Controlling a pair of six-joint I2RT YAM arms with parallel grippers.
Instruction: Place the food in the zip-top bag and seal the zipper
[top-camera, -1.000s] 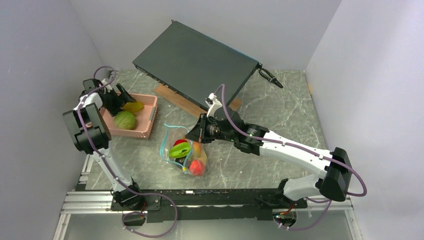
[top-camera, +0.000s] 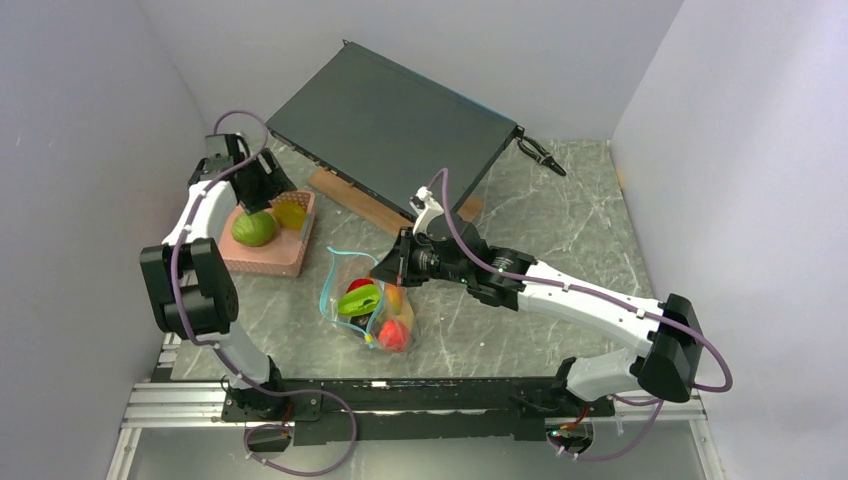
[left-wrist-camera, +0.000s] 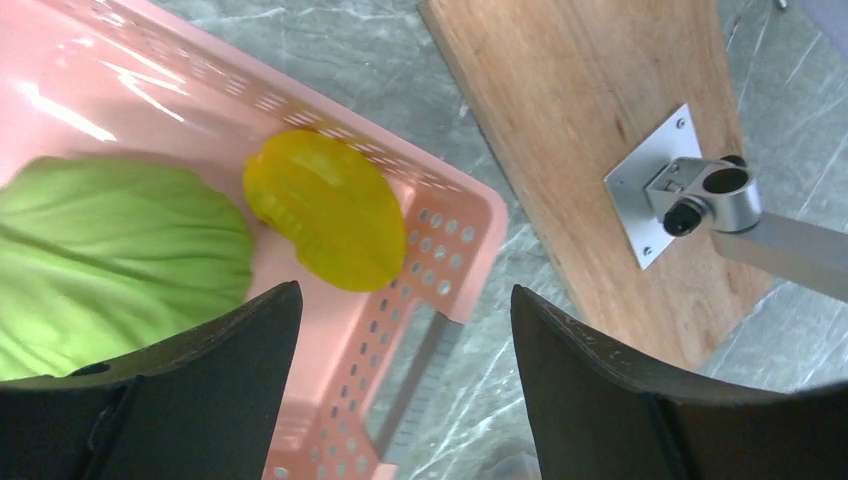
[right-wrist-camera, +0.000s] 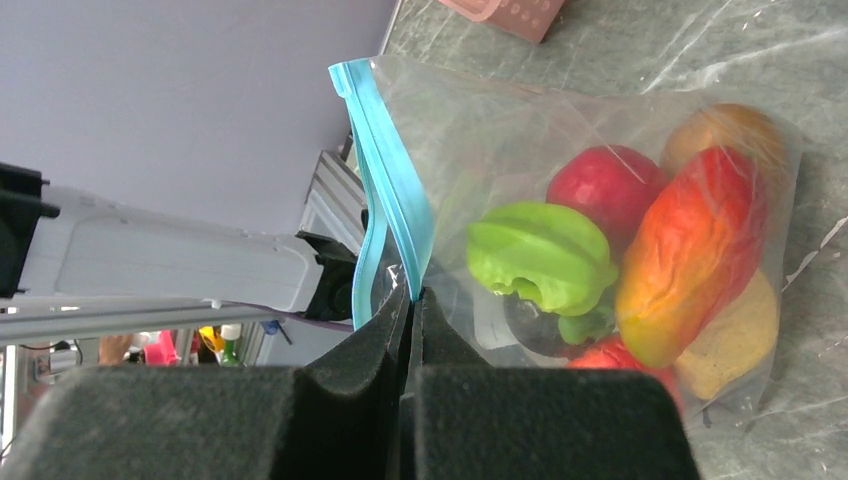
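Note:
The pink basket (top-camera: 270, 262) at left holds a green cabbage (top-camera: 253, 229) and a yellow pepper (left-wrist-camera: 330, 210). My left gripper is open above them, with nothing between its fingers. The clear zip top bag (right-wrist-camera: 450, 120) stands mid-table with a green pepper (right-wrist-camera: 535, 255), a red-orange mango (right-wrist-camera: 690, 250), a red round fruit (right-wrist-camera: 600, 190) and several other items inside. My right gripper is shut at the bag's blue zipper (right-wrist-camera: 390, 170); whether the edge is between the fingertips is hard to tell.
A dark tilted panel (top-camera: 390, 120) on a wooden board (top-camera: 350, 200) stands at the back. Pliers (top-camera: 540, 154) lie at back right. The table's right side is clear apart from the right arm and the pliers.
My left gripper has risen and moved right over the basket. The yellow pepper has shifted right within it, toward the corner. The right arm and bag are still.

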